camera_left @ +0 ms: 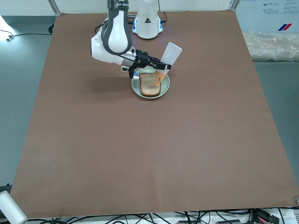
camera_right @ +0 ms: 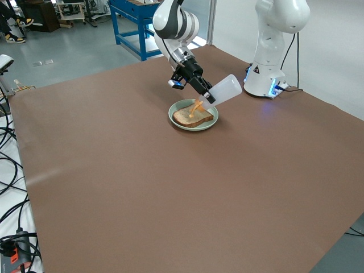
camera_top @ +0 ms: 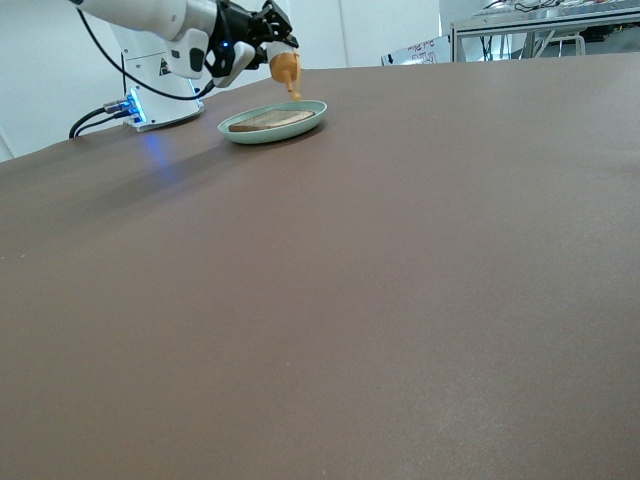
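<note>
A slice of bread (camera_left: 149,86) lies on a pale green plate (camera_right: 179,103) below the arm. My black gripper (camera_left: 163,66) is shut on a translucent white squeeze bottle (camera_right: 226,88), held tilted with its lower end over the bread. An orange stream or glob (camera_top: 285,68) hangs from the bottle's end above the slice in all views; whether it is nozzle or sauce is hard to tell.
The white arm base (camera_right: 261,79) with cables stands behind the plate. The brown table (camera_left: 154,149) is clear around it, with cables along one outer edge.
</note>
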